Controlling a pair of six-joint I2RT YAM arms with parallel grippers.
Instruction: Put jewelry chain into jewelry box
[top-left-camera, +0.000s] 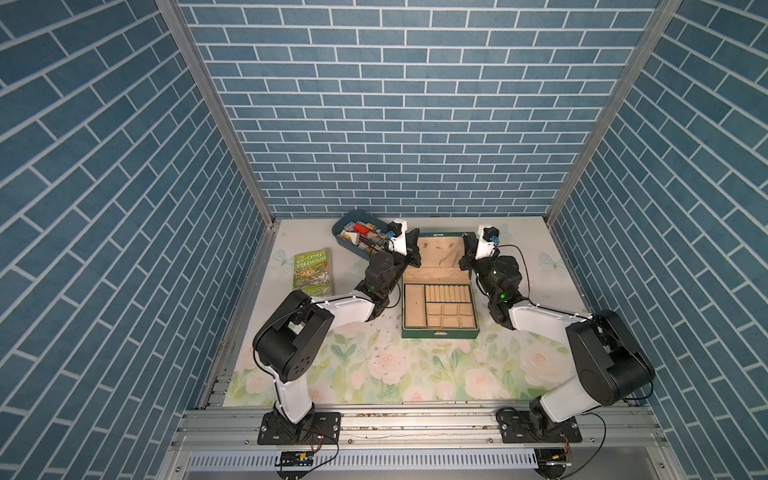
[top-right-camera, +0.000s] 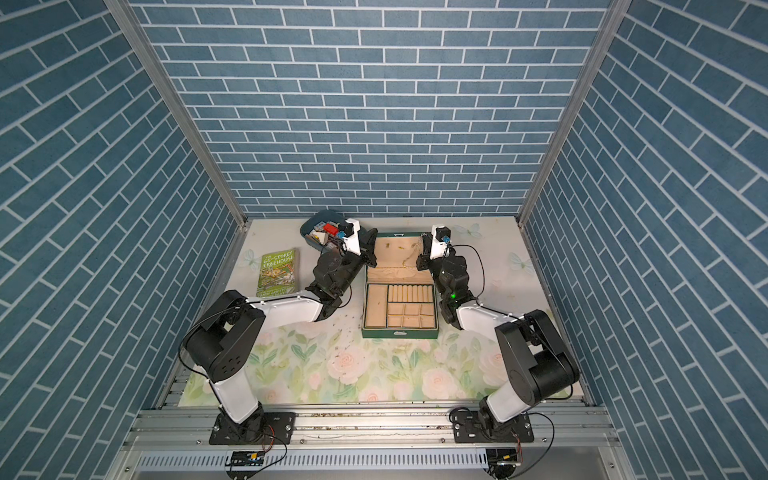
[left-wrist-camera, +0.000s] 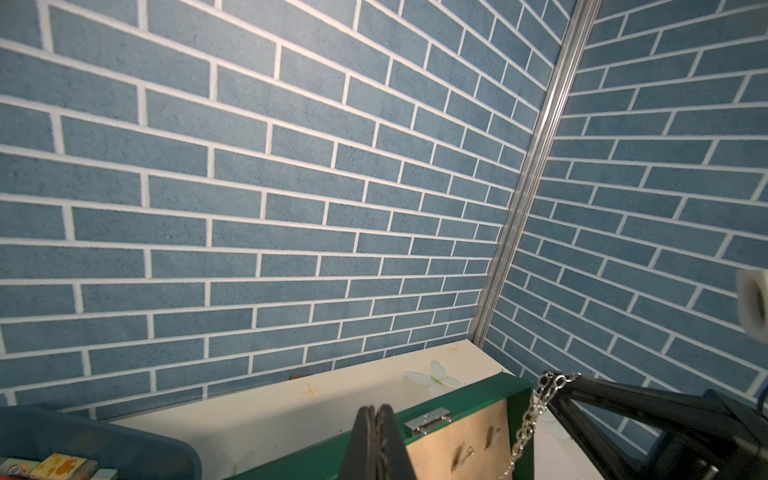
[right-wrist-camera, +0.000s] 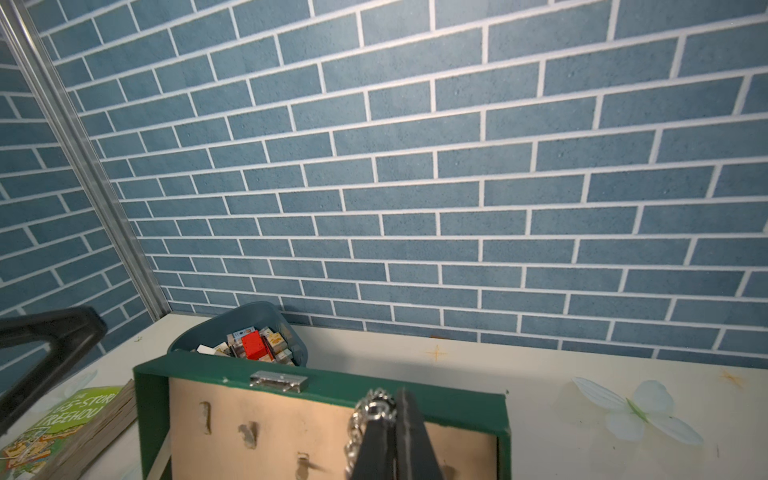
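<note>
The open green jewelry box (top-left-camera: 440, 334) stands mid-table, its beige compartments empty and its lid (top-left-camera: 439, 254) raised at the back. A silver chain (left-wrist-camera: 530, 420) hangs from the fingertips of my right gripper in front of the lid's inner face; the fingers are shut on it. Where its lower end lies is out of sight in the wrist views. At the lid's left side is my left gripper, shut, with nothing showing between its fingers.
A blue bin (right-wrist-camera: 292, 329) of small boxes stands behind the left arm. Left of it lies a green book (top-left-camera: 312, 270). Small hooks (right-wrist-camera: 302, 462) stick out of the lid's inside. The flowered table front (top-left-camera: 384, 372) is clear.
</note>
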